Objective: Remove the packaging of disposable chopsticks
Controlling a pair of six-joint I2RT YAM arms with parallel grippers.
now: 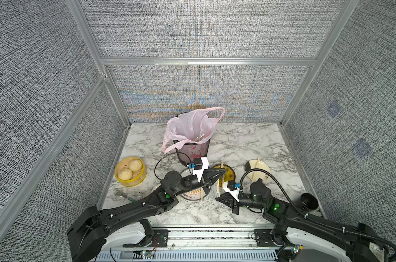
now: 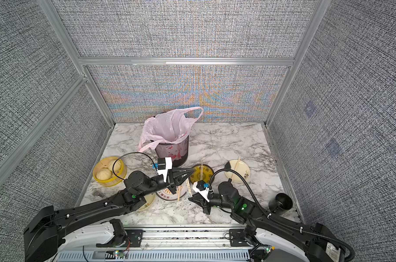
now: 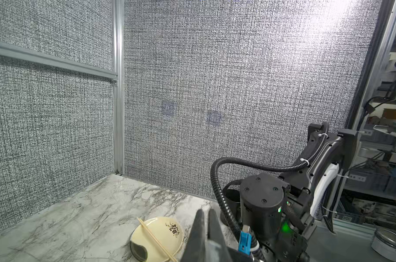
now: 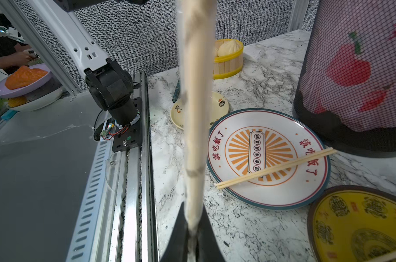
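A pair of chopsticks in a pale, see-through sleeve (image 4: pixel 198 87) stands upright in the right wrist view, running out of the top of the frame. Its lower end is pinched by my right gripper, shut on it low over the front of the table. My left gripper (image 1: pixel 224 171) is shut above and close to the sleeve's upper part. Its fingertips (image 3: pixel 199 218) meet in the left wrist view, with nothing clear between them. Whether they pinch a bit of the wrapper cannot be told, as the sleeve's top is hidden.
A bin with a pink bag (image 1: pixel 191 126) stands behind. Bare chopsticks lie on the white plate (image 4: pixel 276 192), the yellow-brown plate (image 2: pixel 211 171) and the cream bowl (image 3: pixel 165 231). A bamboo steamer (image 1: pixel 130 171) is far left; a black cup (image 1: pixel 308 201) is far right.
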